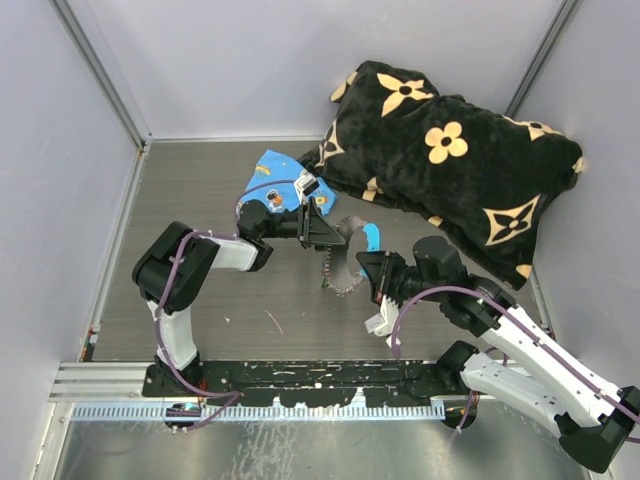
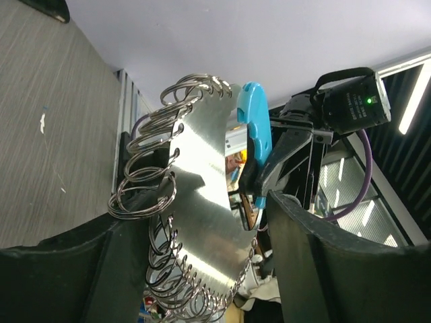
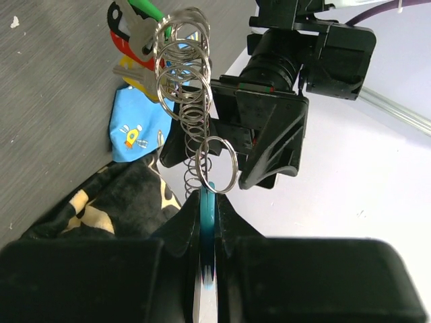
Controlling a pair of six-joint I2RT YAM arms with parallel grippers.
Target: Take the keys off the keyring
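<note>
The keyring is a curved metal plate (image 2: 209,148) with wire rings (image 2: 151,124) strung along its edge and a blue handle (image 2: 254,114). My right gripper is shut on that blue handle and holds the keyring up. Silver keys and green, red and yellow pieces hang at the upper end of the rings in the right wrist view. My left gripper (image 1: 334,241) stands part open at the keyring's edge. Its fingers (image 2: 337,269) lie to either side of the ringed plate; whether they touch it cannot be told.
A blue cloth (image 1: 270,170) with printed pictures lies at the back of the table. Beside it, a black blanket (image 1: 440,160) with tan flowers fills the back right. Bare table (image 1: 270,320) shows at the front and left.
</note>
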